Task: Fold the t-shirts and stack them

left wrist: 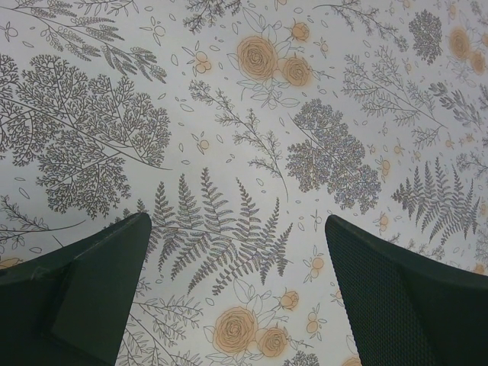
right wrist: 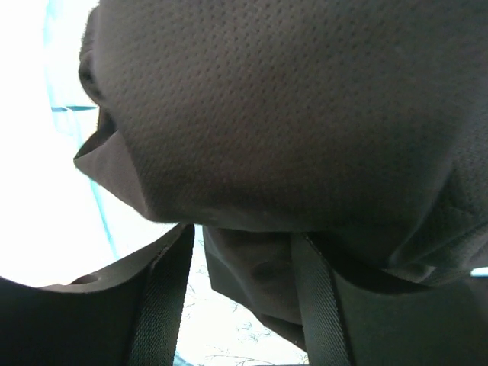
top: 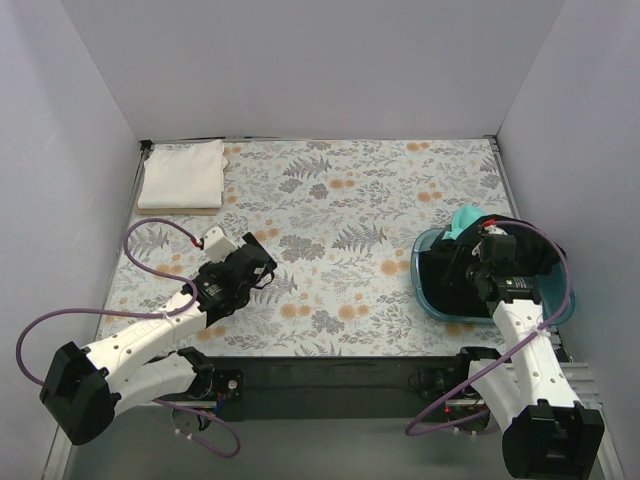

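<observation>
A folded white cloth [top: 184, 175], like a T-shirt, lies flat at the table's far left. Black cloth [top: 447, 278] is bunched in the blue basin [top: 426, 306] on the right, with a turquoise piece [top: 464, 218] at its back rim. Down in the basin is my right gripper [top: 470, 272]. In the right wrist view its fingers [right wrist: 169, 278] stand apart, narrower than the left pair, with black fabric [right wrist: 282, 114] over and between them; a pale gap shows beside it. My left gripper is open above bare patterned table, nothing between its fingers.
The patterned tabletop [top: 330, 260] is clear across the middle, between the white cloth and the basin. Grey walls close in the back and both sides. A purple cable [top: 567, 290] loops along the right arm near the right wall.
</observation>
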